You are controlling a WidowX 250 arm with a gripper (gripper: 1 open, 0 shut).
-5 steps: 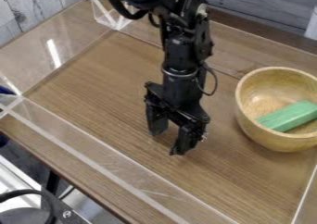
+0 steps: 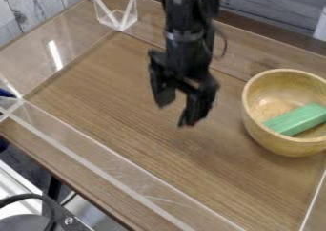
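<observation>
My black gripper (image 2: 180, 101) hangs over the middle of the wooden table (image 2: 114, 139), blurred, its two fingers apart and open, with no object visible between them. To its right a tan bowl (image 2: 272, 91) holds a green block (image 2: 298, 118), which lies in the bowl's lower right part.
Clear plastic edging runs along the table's left and front-left sides. A cable and dark parts lie beyond the lower left corner. A pale wooden wall stands at the back. The table's left and front areas are clear.
My gripper has risen from lower over the table and is now blurred by motion. The bowl and green block are unchanged.
</observation>
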